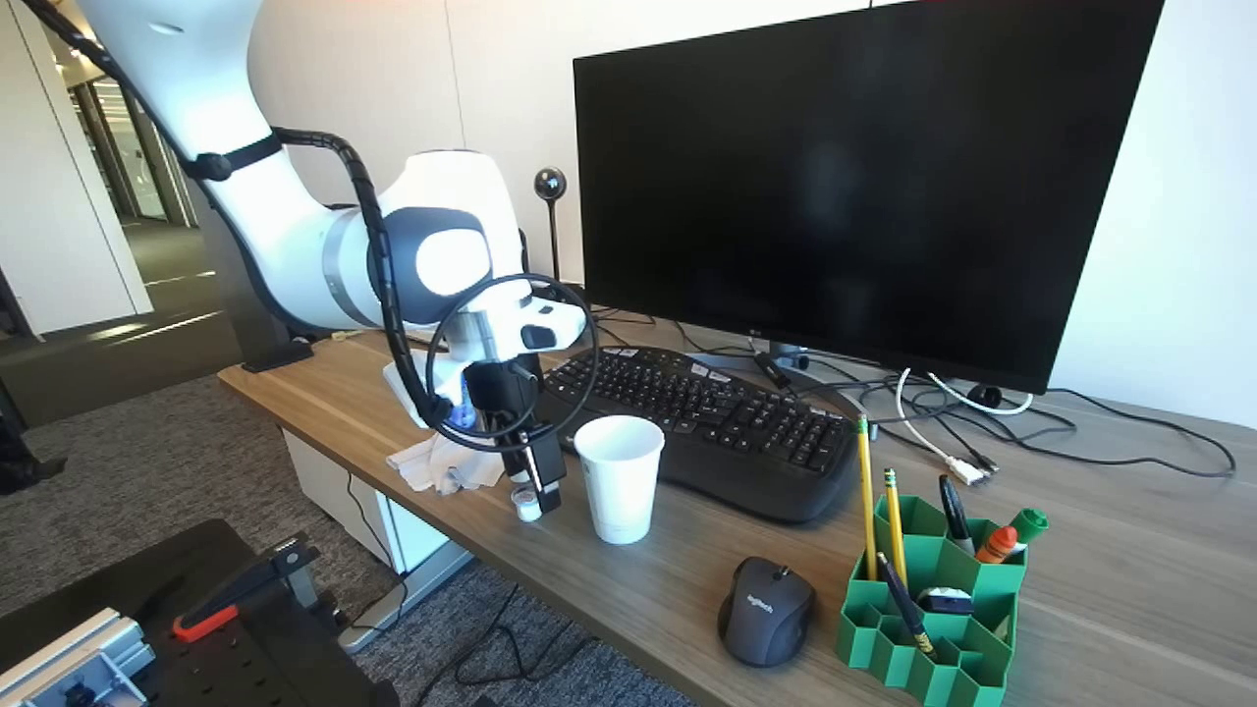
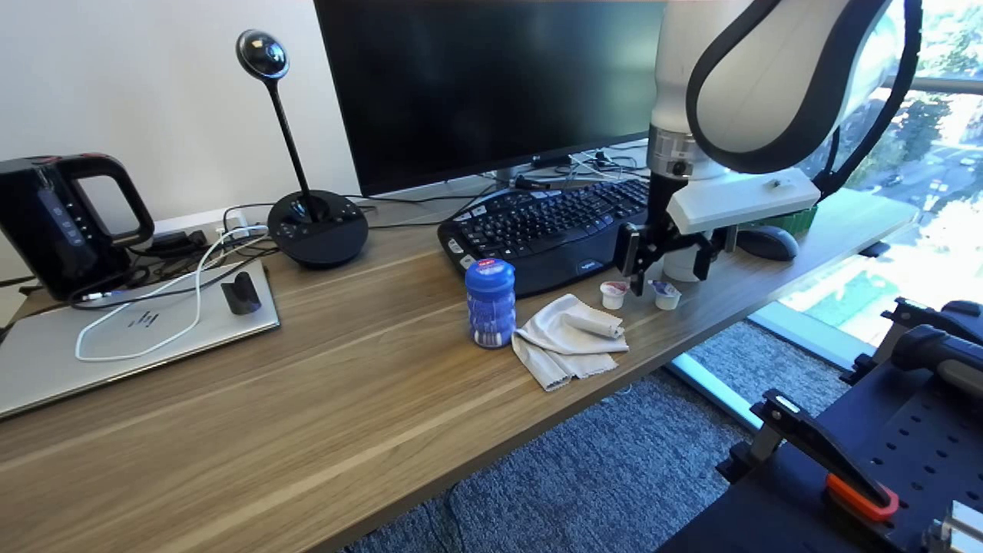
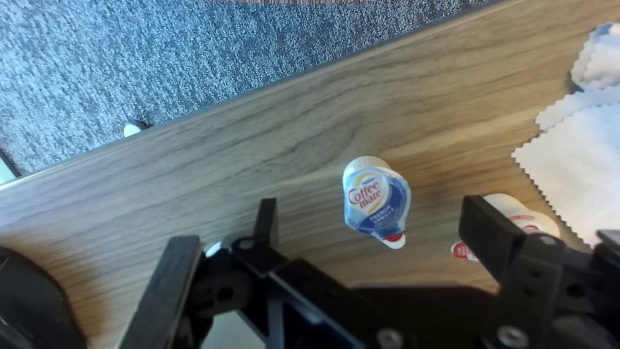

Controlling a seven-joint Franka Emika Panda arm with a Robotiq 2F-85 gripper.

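Observation:
My gripper stands open above the desk, with nothing held between its fingers. In the wrist view, a blue-and-white Coffee-mate creamer cup sits on the wood in the gap between the fingertips, slightly tilted in look. A second creamer cup with a red-marked lid is partly covered by the right-hand finger. From the second exterior view, both small cups show on the desk: the red-marked one left of the fingers, the blue one by them. A white paper cup stands upright just beside the gripper.
A keyboard lies behind the paper cup, a mouse and green pen holder to its right. A crumpled cloth and blue canister are on the other side. The desk edge is close in front; left desk has a closed laptop, cables and a black kettle on it.

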